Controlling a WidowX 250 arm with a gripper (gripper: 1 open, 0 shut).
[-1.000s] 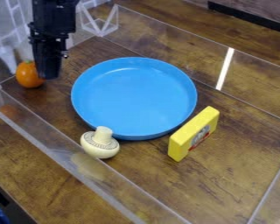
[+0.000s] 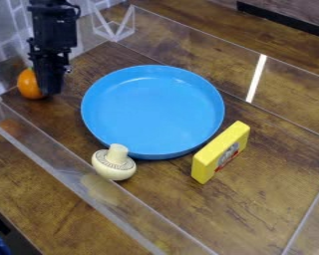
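Observation:
My dark gripper (image 2: 53, 67) hangs at the top left, low over an orange round object (image 2: 32, 84) beside the clear wall. Its fingertips are at the right side of that object; whether they are shut or touching it is too small to tell. A large blue plate (image 2: 152, 112) lies in the centre, to the right of the gripper.
A white mushroom (image 2: 113, 166) lies below the plate, and a yellow box (image 2: 219, 151) at its lower right. Clear walls run along the left side. The wooden table (image 2: 269, 199) is bare at the right.
The gripper has moved left and down toward the orange object. The plate, mushroom and box have not moved.

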